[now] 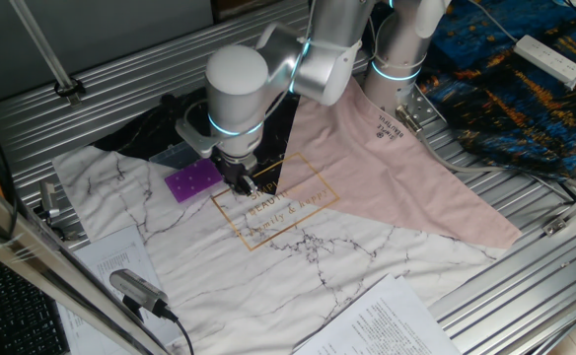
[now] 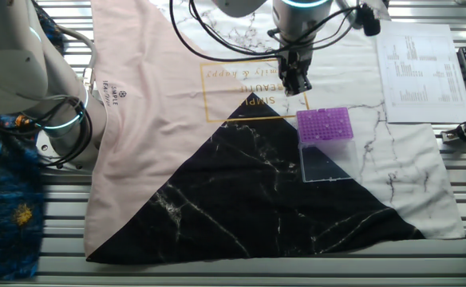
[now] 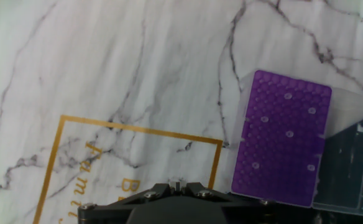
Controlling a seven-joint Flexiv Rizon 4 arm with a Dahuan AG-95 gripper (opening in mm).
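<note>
A purple rack (image 2: 325, 125) with a grid of small wells lies flat on the cloth, and a clear plastic box part (image 2: 327, 165) adjoins it over the black area. In the wrist view the rack (image 3: 283, 138) sits right of centre, with small pale spots on its top. My gripper shows at the bottom edge of that view, its dark fingertips together and nothing visible between them. In exterior view 1 the gripper (image 1: 242, 185) points down just right of the rack (image 1: 193, 181), apart from it, near the gold frame print.
A marble, black and pink cloth (image 1: 396, 182) covers the ridged metal table (image 1: 525, 286). Paper sheets (image 1: 382, 320) lie at the front edge. A small grey camera (image 1: 138, 291) and metal posts stand at left. The cloth's white middle is free.
</note>
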